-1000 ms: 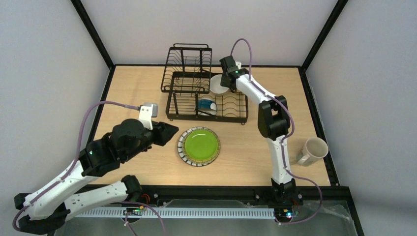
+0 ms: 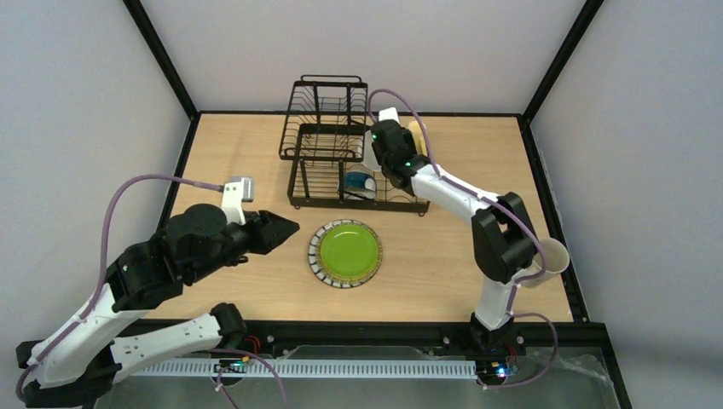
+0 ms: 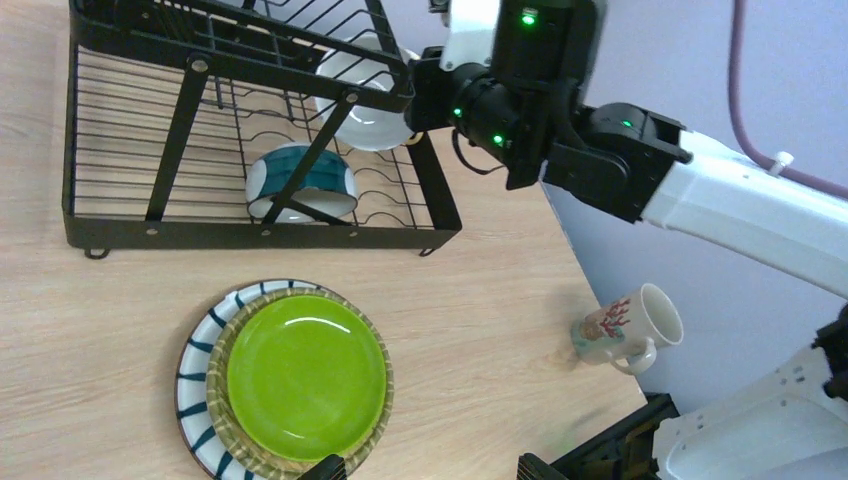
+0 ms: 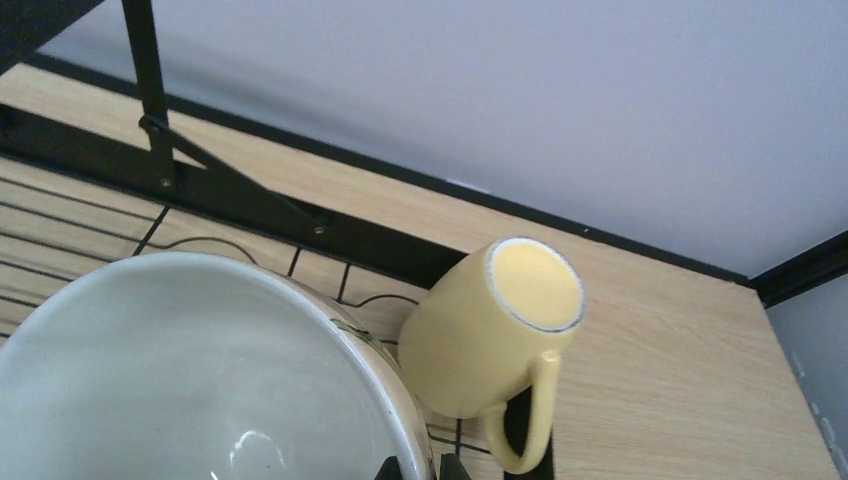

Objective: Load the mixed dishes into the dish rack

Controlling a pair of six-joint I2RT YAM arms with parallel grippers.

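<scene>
In the right wrist view, my right gripper is shut on the rim of a white bowl [image 4: 190, 370], over the lower tier of the black dish rack. Just right of the bowl, a yellow mug [image 4: 470, 340] leans bottom-up at the rack's end. A teal-and-white bowl [image 3: 300, 182] lies tipped on its side in the rack's front. On the table before the rack, a green plate [image 2: 349, 253] is stacked on a larger plate with a striped rim [image 2: 317, 266]. My left gripper is open and empty, left of the plates in the top view.
A cream mug with a coral print [image 3: 632, 328] stands at the table's right, close beside the right arm [image 2: 503, 239]. The rack's raised upper tier [image 2: 324, 115] overhangs its left half. Bare table lies between the plates and that mug.
My right gripper has shifted left and a little toward the front with the white bowl, while its elbow swung right, nearer the cream mug. The left arm drew back slightly left.
</scene>
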